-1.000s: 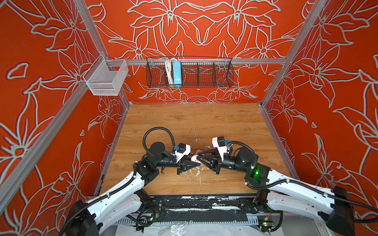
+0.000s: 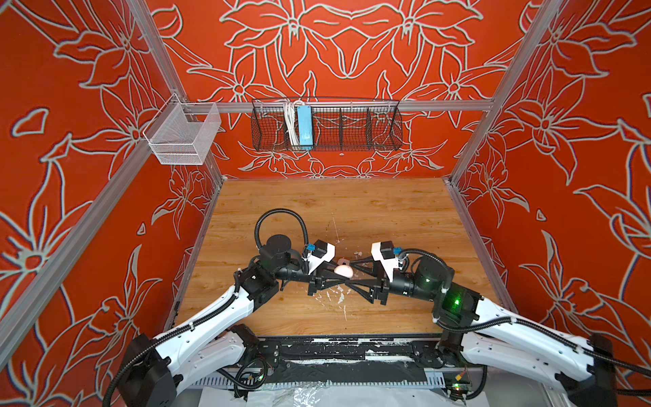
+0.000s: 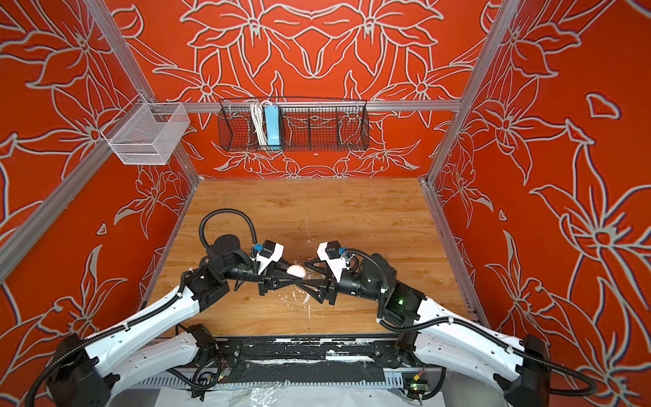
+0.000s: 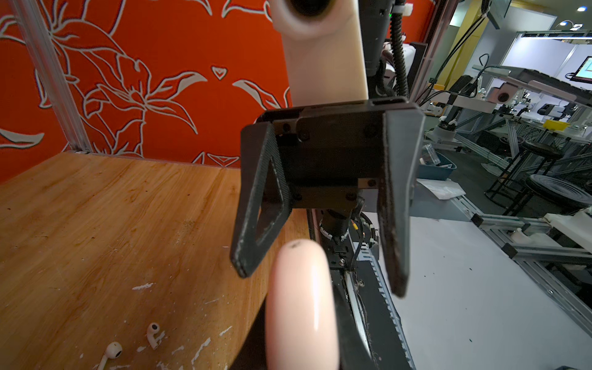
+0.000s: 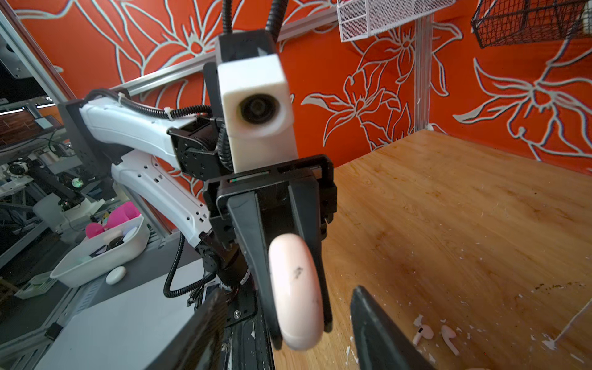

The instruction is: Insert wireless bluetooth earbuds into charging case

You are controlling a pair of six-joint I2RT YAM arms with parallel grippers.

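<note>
My left gripper is shut on the pale pink charging case (image 5: 297, 283), which stands out in front of its fingers above the table. The case looks like a rounded closed shell with a small dark mark; no open lid shows. My right gripper stands open, facing the left one. The case (image 2: 343, 270) is near the right gripper's spread fingers, with nothing gripped by them. Two white earbuds, one earbud (image 5: 422, 333) beside the other earbud (image 5: 449, 338), lie on the table below. Both arms partly cover that area in the top views.
The wooden table (image 2: 271, 196) is clear at the back and sides, with white scuffs near its middle. A black wire basket (image 2: 352, 129) holding a blue box (image 2: 304, 127) hangs on the back wall. A white wire basket (image 2: 183, 142) hangs at the left.
The left gripper has shifted slightly right and away with the case in it. The right gripper has drawn slightly right, and its fingers have spread wider.
</note>
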